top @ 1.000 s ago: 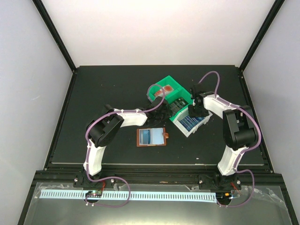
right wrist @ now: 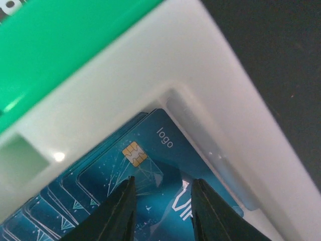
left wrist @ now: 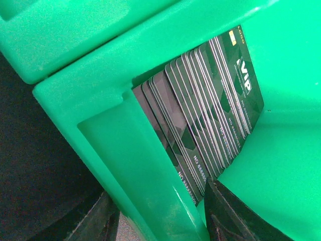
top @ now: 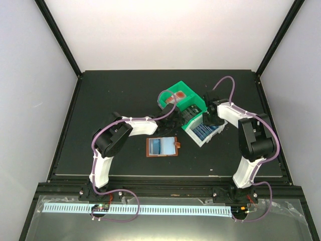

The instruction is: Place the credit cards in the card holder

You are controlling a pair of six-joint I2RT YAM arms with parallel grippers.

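Observation:
My left gripper is shut on the side wall of the green box (left wrist: 128,145), one finger on each side of it. Dark cards (left wrist: 205,120) lie fanned inside that box. In the right wrist view, my open right gripper is over the blue cards (right wrist: 168,138) in the white tray (right wrist: 241,100), and no card visibly stands between its fingers. Whether the fingertips touch the cards, I cannot tell. The brown card holder (top: 176,152) lies open in the top view, a blue card (top: 155,146) showing in its left half.
The white tray sits against the green box's near right side. Another green box, farther back, holds reddish cards (top: 175,97). Both arms reach in close around the containers. Black table (top: 100,95) is free at the left and in front of the card holder.

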